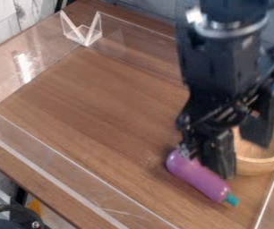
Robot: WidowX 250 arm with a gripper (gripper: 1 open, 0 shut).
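My gripper [205, 143] is low in the right half of the view, its dark fingers just above the upper end of a purple toy eggplant [201, 179] with a teal tip, lying on the wooden surface. Whether it touches the eggplant, and how far the fingers are apart, is hard to tell. A light wooden bowl [266, 157] is partly hidden behind the gripper.
The wooden surface [91, 107] is clear on the left and middle. A clear plastic piece [82, 29] stands at the back left. Clear edging runs along the left and front.
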